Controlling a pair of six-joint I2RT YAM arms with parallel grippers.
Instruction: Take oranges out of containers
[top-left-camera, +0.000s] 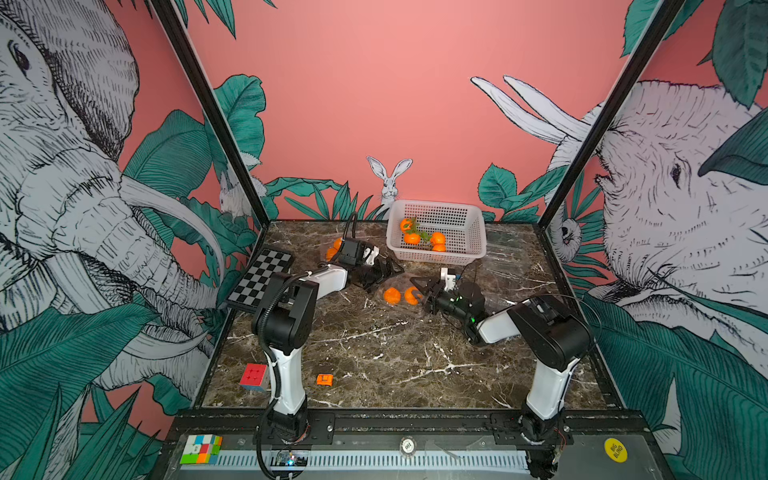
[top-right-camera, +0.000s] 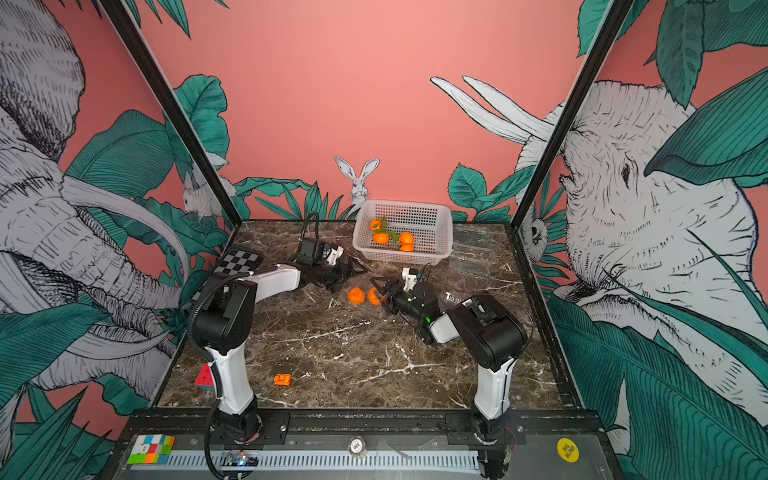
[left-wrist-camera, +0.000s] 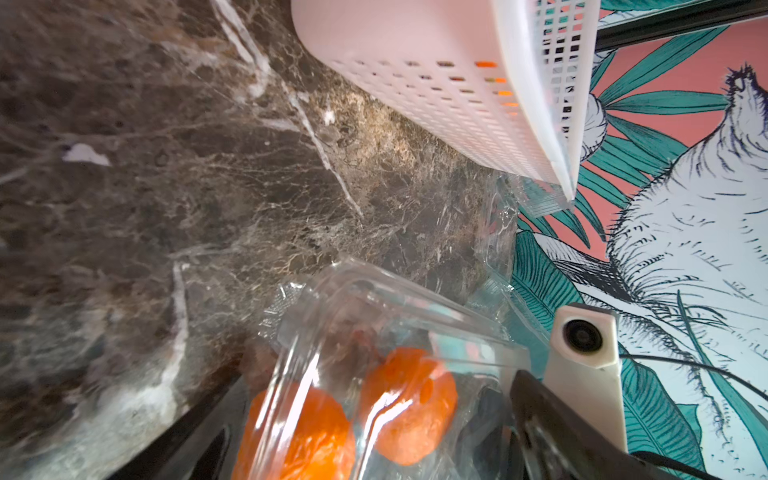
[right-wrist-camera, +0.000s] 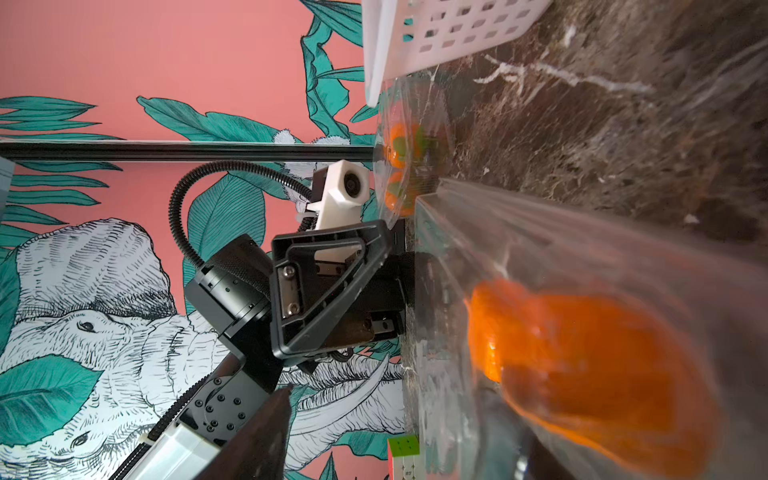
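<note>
A clear plastic container (left-wrist-camera: 360, 280) holding two oranges (left-wrist-camera: 408, 408) sits mid-table between my grippers. My left gripper (top-left-camera: 387, 277) is open at its left side, and the container shows between the spread fingers in the left wrist view. On the right side, my right gripper (top-left-camera: 421, 293) is part open, its fingers reaching over the container's edge and partly covering one orange (top-left-camera: 410, 296). Whether the right fingers touch that orange (right-wrist-camera: 592, 360) cannot be told. A white basket (top-left-camera: 472, 257) behind them holds several oranges (top-left-camera: 438, 238), some with green leaves.
Another clear container with oranges (right-wrist-camera: 404, 148) stands behind the left arm. Clear plastic (top-left-camera: 512, 257) lies right of the basket. A chessboard (top-left-camera: 260, 280), a red cube (top-left-camera: 253, 374) and a small orange object (top-left-camera: 324, 379) lie left. The front middle is free.
</note>
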